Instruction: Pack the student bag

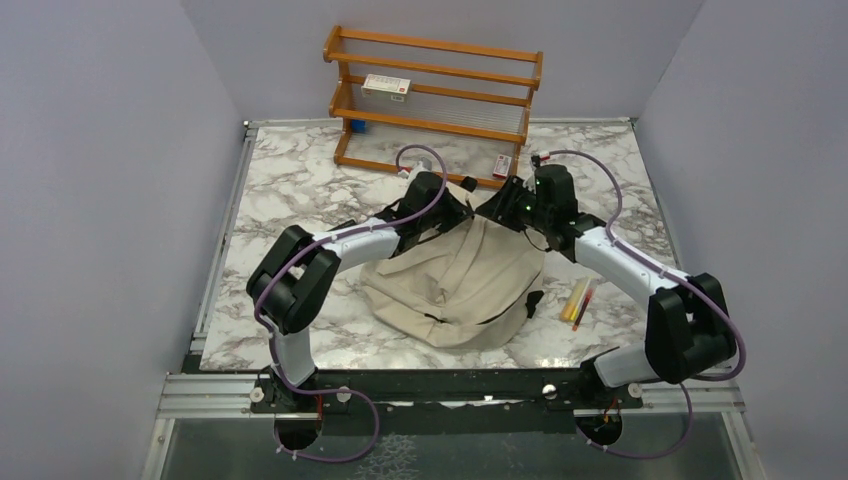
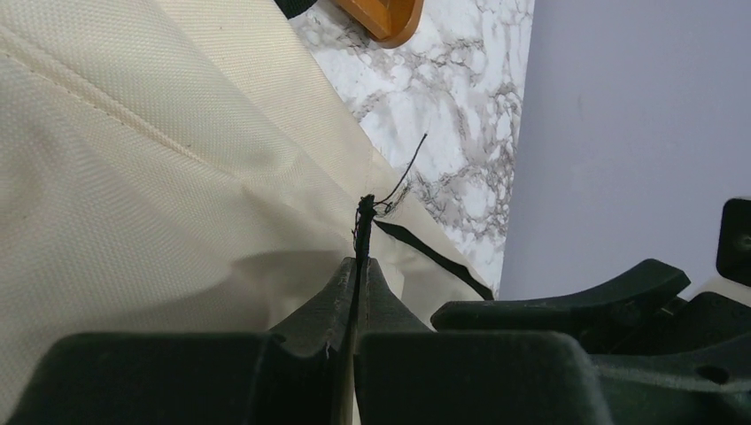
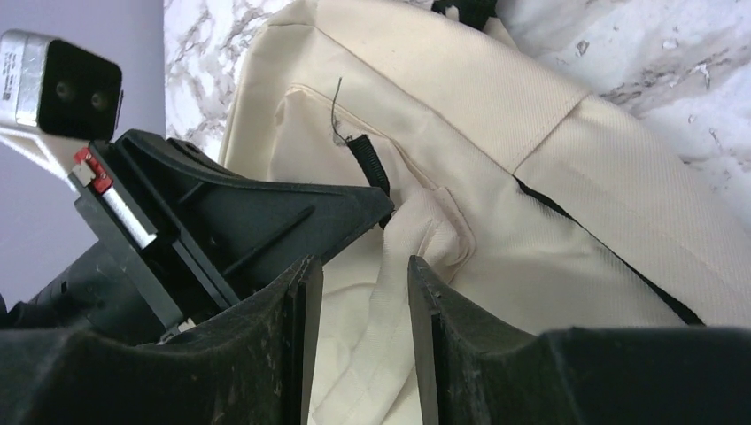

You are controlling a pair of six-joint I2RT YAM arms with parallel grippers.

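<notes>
The cream cloth bag lies creased on the marble table in the top view. A black strap end with a loose thread stands up from between the left gripper's fingertips in the left wrist view. My left gripper is shut on this thin strap at the bag's upper part. Seen from the right wrist, the same strap comes out of the left gripper's tip, beside a fold of the bag. My right gripper is part open just short of that fold, nothing held between its fingers.
A wooden rack stands at the back, holding a white box and a small red-white box. Yellow and red pencils lie right of the bag. Both grippers are close together; on the table's left side a marker lies mostly hidden by the left arm.
</notes>
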